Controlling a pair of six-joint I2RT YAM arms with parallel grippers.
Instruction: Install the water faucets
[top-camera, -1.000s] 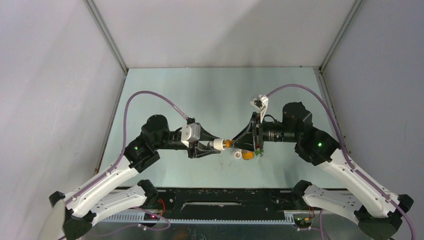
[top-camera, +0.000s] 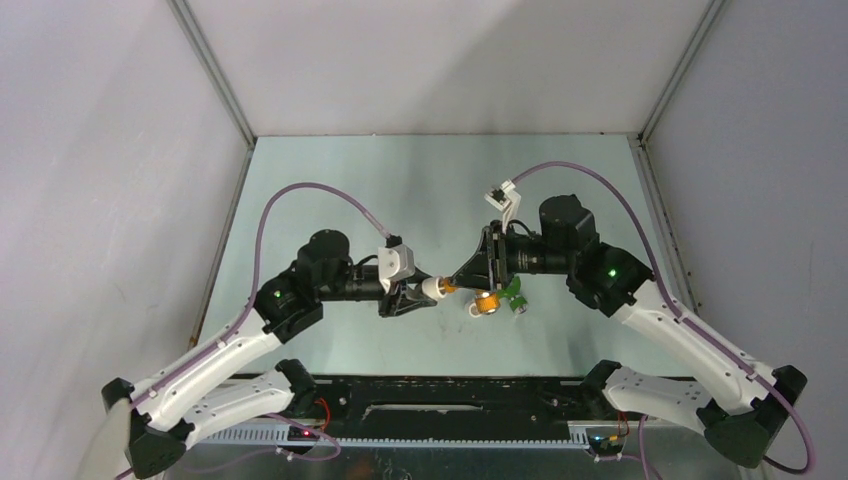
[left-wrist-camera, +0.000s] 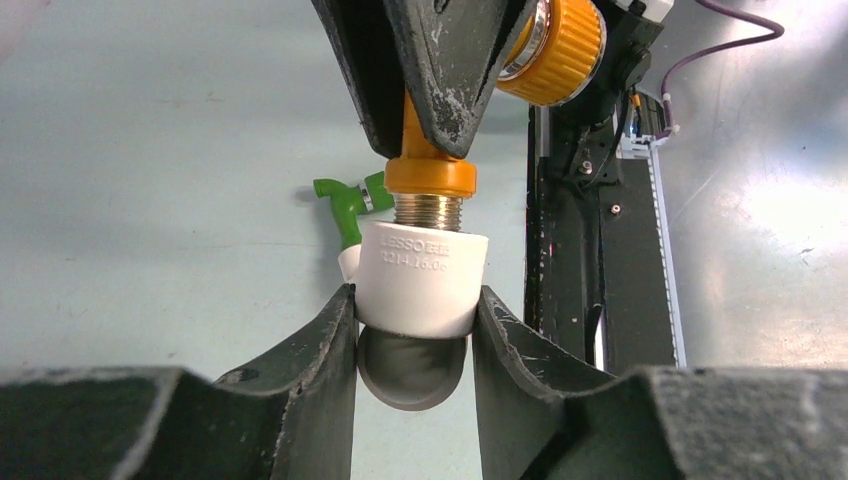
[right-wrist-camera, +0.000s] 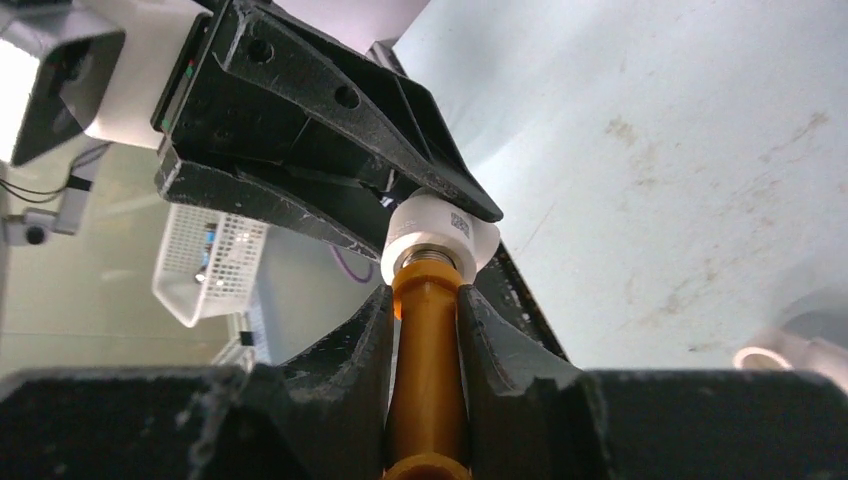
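Between my grippers, near the middle of the top view, a white threaded fitting (left-wrist-camera: 420, 270) and an orange faucet (right-wrist-camera: 427, 380) are lined up, joined or meeting at the faucet's metal thread, part of which shows. My left gripper is shut on the white fitting. My right gripper is shut on the orange faucet's body. On the table below them lies a green faucet (left-wrist-camera: 346, 210) with a white fitting.
The pale table (top-camera: 380, 180) is clear at the back and left. A dark rail (top-camera: 450, 390) runs along the front edge. Walls enclose both sides and the back. A white basket (right-wrist-camera: 205, 260) shows beyond the table in the right wrist view.
Over the last second my right arm has shifted left and slightly back, uncovering more of the green faucet. My left gripper and the held parts have moved slightly left.
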